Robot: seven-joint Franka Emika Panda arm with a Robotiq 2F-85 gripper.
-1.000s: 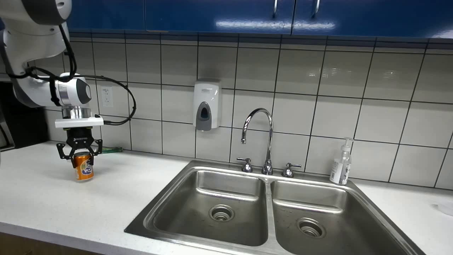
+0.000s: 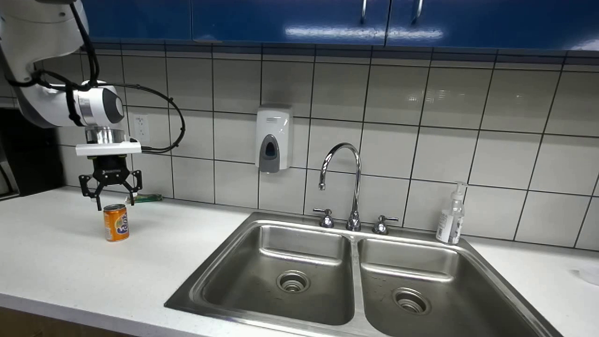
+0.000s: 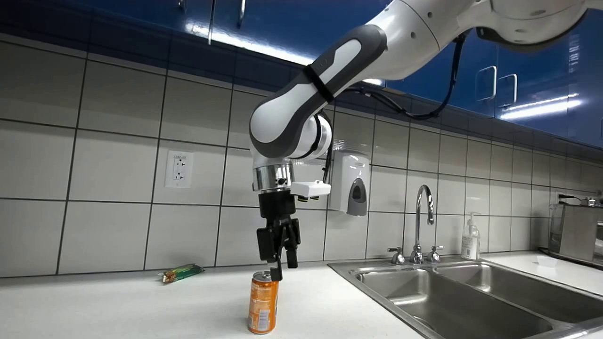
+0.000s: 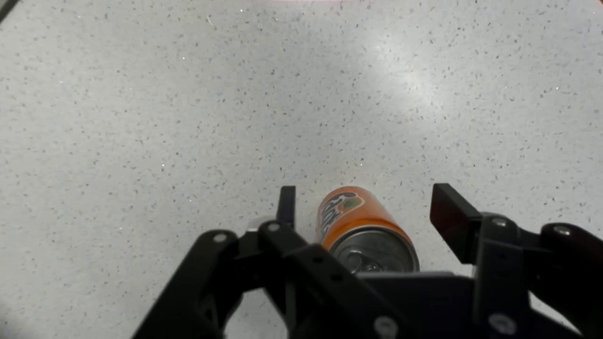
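An orange soda can (image 2: 116, 223) stands upright on the white counter, left of the sink in exterior view 1. Just over its top hangs my gripper (image 2: 115, 205), its fingers spread apart with nothing between them. From the other side, in exterior view 2, the can (image 3: 263, 304) is below the fingertips of the gripper (image 3: 283, 272). Looking down in the wrist view, the can's top and printed side (image 4: 362, 214) show in the gap between the two black fingers of the open gripper.
A green wrapper (image 3: 182, 273) lies near the tiled wall. The double steel sink (image 2: 224, 241) with its faucet (image 2: 356, 191) is to the right in exterior view 1. A soap bottle (image 2: 450, 219) stands behind the sink's right side. The front counter is clear.
A second ago the fingers were around the can's upper part, near the counter. Now they are wider apart and have risen above it; the can stands on the counter, slightly further right.
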